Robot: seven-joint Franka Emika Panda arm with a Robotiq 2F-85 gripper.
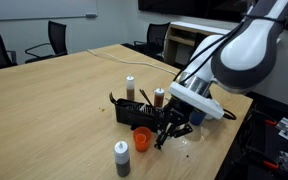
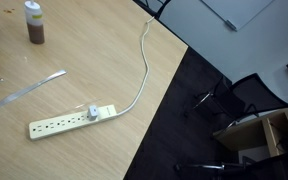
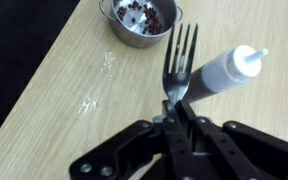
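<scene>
A metal fork (image 3: 180, 75) is clasped in my gripper, its tines pointing up and away in the wrist view. The fingers are shut on its handle, and the handle's lower end is hidden among them. In exterior view 1 my gripper (image 1: 164, 138) hangs low over the table, just right of an orange cup (image 1: 141, 140). The fork is too small to make out clearly there.
A steel pot (image 3: 142, 38) with red bits inside and a white-capped bottle (image 3: 227, 72) lie beyond the fork. Exterior view 1 shows a black bin (image 1: 132, 112) and another bottle (image 1: 122, 160). A power strip (image 2: 72, 122) lies elsewhere on the table.
</scene>
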